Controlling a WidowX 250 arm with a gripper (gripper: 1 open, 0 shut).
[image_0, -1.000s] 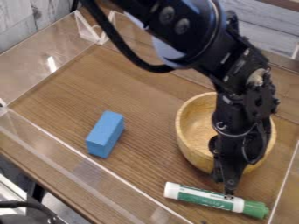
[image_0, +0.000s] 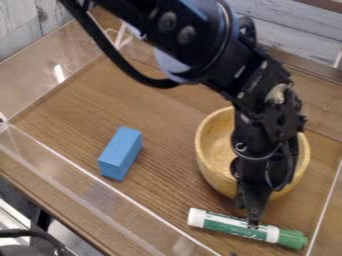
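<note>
A yellow bowl (image_0: 221, 140) sits on the wooden table at the right. The black gripper (image_0: 254, 208) reaches down over it, its fingertips at the bowl's near side; whatever is between them is hidden by the dark fingers. A white and green marker (image_0: 247, 229) lies in front of the bowl, just below the fingertips. A blue block (image_0: 120, 153) lies to the left, apart from the bowl.
The table (image_0: 120, 100) is bare at the upper left and middle. Clear side walls (image_0: 40, 70) edge it at the left, with a white back wall at the top right.
The arm has shifted slightly to the left over the bowl, the bowl's visible rim changing a little. The marker and block look unmoved.
</note>
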